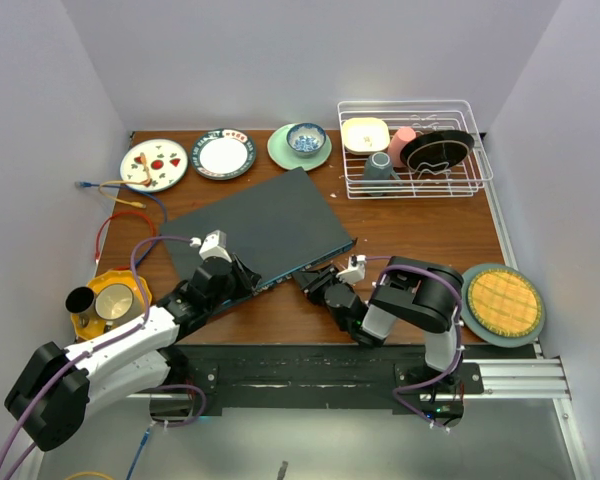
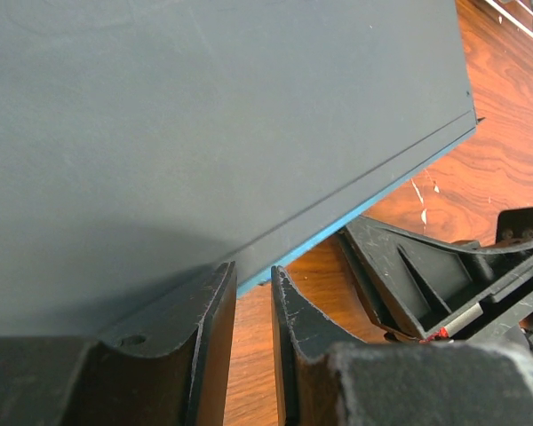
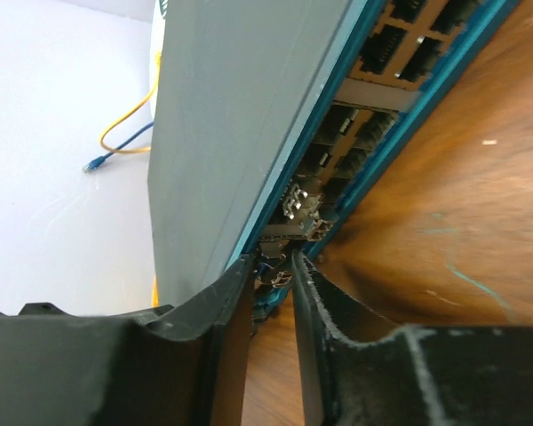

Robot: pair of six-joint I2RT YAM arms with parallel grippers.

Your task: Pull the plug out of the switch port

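The grey switch point(image 1: 260, 220) lies diagonally on the wooden table, its port row point(image 3: 355, 142) along the front edge in the right wrist view. My left gripper is at that edge on the switch's top, fingers close together; what it holds is hidden. My right gripper points into the ports farther along the row, fingertips a little apart, with small metal port parts behind them. I cannot make out a plug between the fingertips.
A dish rack point(image 1: 414, 104) stands at the back right, plates point(image 1: 222, 170) along the back, a yellow mat point(image 1: 500, 300) at right. A yellow tray with mugs point(image 1: 115, 300) and loose cables point(image 1: 125, 214) lie at left.
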